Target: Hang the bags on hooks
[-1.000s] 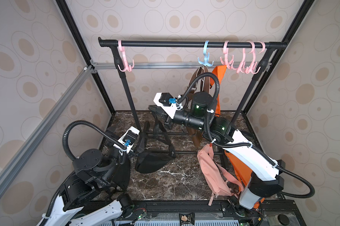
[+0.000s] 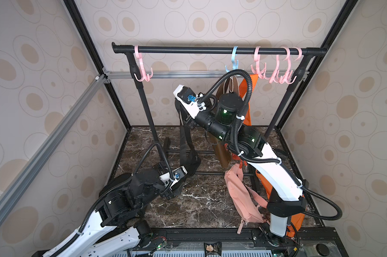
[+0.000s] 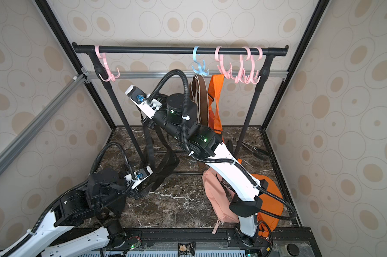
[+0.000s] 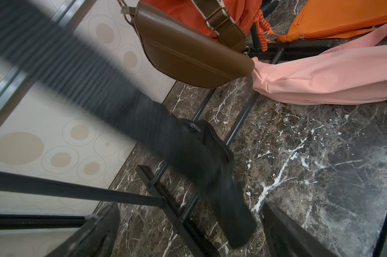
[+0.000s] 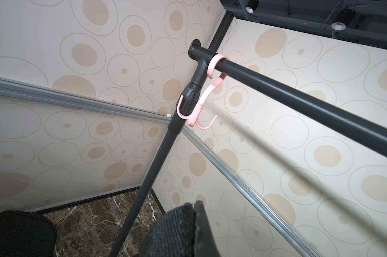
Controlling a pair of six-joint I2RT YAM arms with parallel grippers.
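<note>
A black bag (image 3: 167, 166) hangs in the air by its long strap (image 2: 184, 139), swung near the rack's left side. My right gripper is shut at the top of that strap, high in front of the rack. Below it, my left gripper stands open beside the bag's lower part. In the left wrist view the blurred black strap (image 4: 129, 113) slants down, its lower end showing between the spread fingers. A pink hook (image 5: 196, 112) on the rail's left end is empty, beyond the right fingertips. A blue hook (image 3: 199, 68) sits on the rail further right.
Several pink hooks (image 2: 285, 68) crowd the rail's right end. A brown bag (image 4: 189, 47) and an orange strap (image 3: 216, 96) hang near the middle. A pink bag (image 2: 242, 194) lies on the floor. The rail (image 2: 180, 50) is bare between the left pink and blue hooks.
My right gripper rose, with the strap still hanging from it. The left gripper has moved right and downward in the view. The bag has swung up and right.
</note>
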